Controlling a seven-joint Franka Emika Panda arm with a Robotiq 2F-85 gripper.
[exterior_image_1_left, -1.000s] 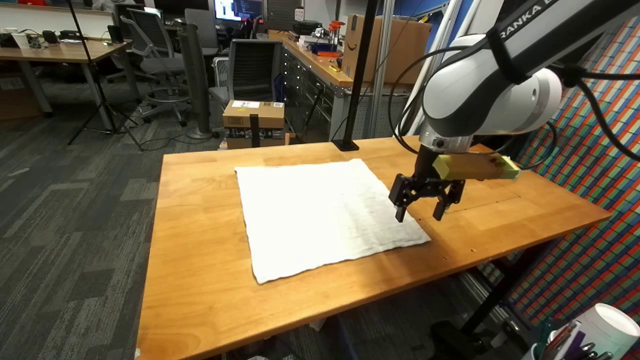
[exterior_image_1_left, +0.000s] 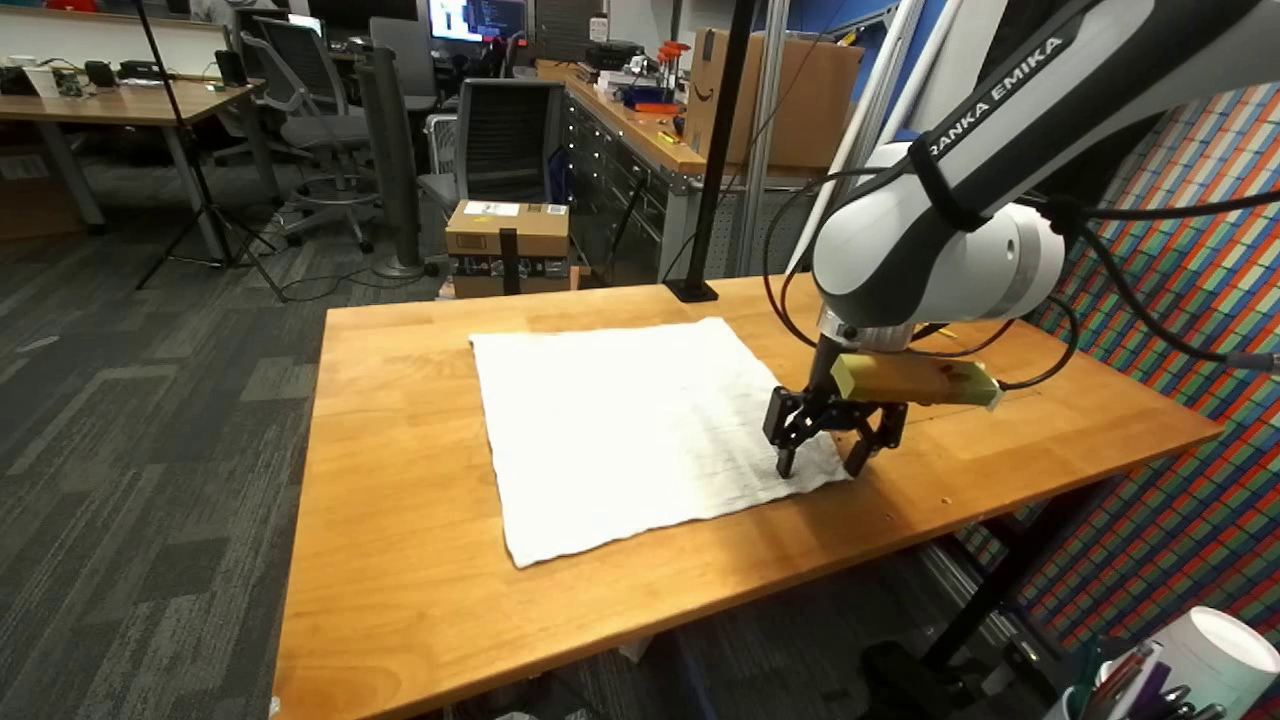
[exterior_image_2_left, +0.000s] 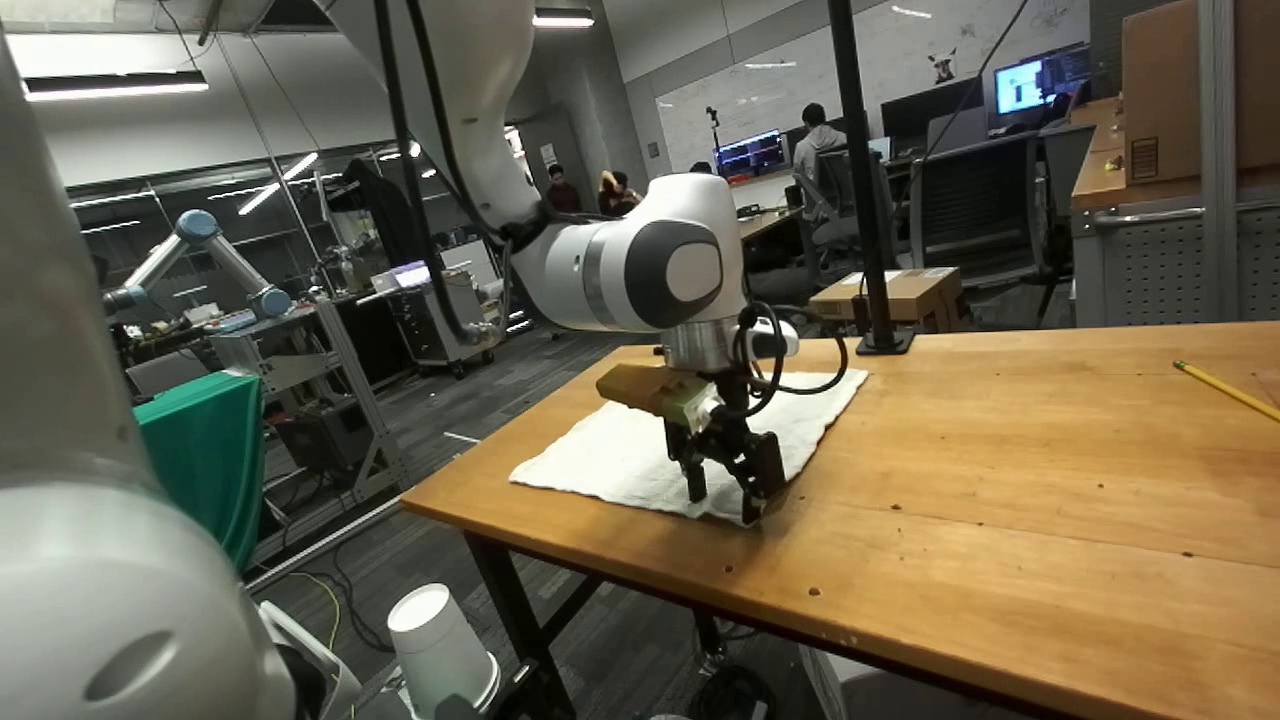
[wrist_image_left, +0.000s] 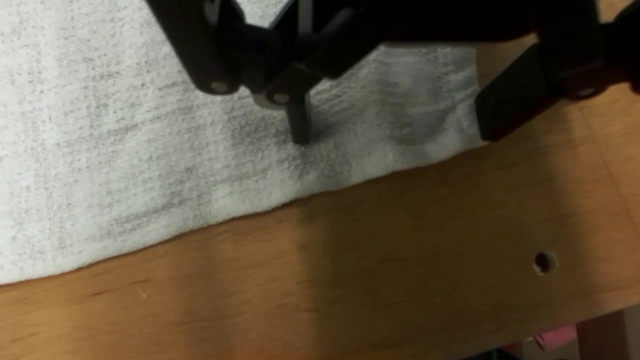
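A white cloth (exterior_image_1_left: 624, 432) lies spread nearly flat on the wooden table. My gripper (exterior_image_1_left: 818, 470) is down at the cloth's near right corner, its fingers apart and pointing downward. In the wrist view, one finger (wrist_image_left: 299, 123) rests over the cloth (wrist_image_left: 150, 150), while the other finger (wrist_image_left: 501, 108) stands at the corner's edge. Between them the cloth is slightly rumpled. From the second exterior view the gripper (exterior_image_2_left: 725, 509) also appears low over the near corner of the cloth (exterior_image_2_left: 618, 456). Whether the fingertips press on the cloth is hard to tell.
Bare wooden table (exterior_image_1_left: 396, 504) surrounds the cloth. A pencil (exterior_image_2_left: 1226, 390) lies far off on the tabletop. A black pole (exterior_image_1_left: 692, 288) rises from the back edge. The near table edge runs close to the gripper.
My gripper has come down and slightly left in the first exterior view, from above the table to the cloth's corner. Its fingers stand a little closer together. The cloth's corner looks slightly pushed in.
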